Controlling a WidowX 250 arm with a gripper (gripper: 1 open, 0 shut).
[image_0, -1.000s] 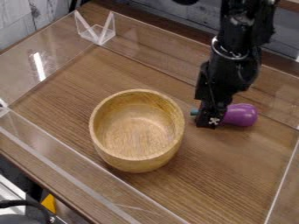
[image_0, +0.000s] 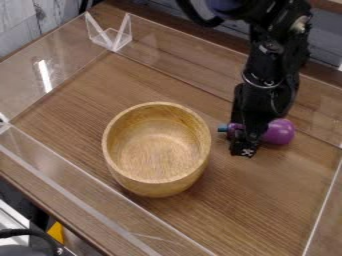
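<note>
My black gripper (image_0: 251, 140) is low over a purple eggplant-like toy (image_0: 278, 131) with a teal stem, on the wooden table at right. Its fingers straddle the toy's stem end and partly hide it; the gripper is open. A yellow round bowl (image_0: 155, 145) stands left of the gripper.
A white wire or plastic holder (image_0: 107, 35) stands at the upper left. The wooden table (image_0: 160, 220) is clear around the bowl and toy. A black object with yellow lies at the lower-left edge.
The gripper has moved slightly right and down onto the purple toy, showing more of its stem end. The bowl has not moved.
</note>
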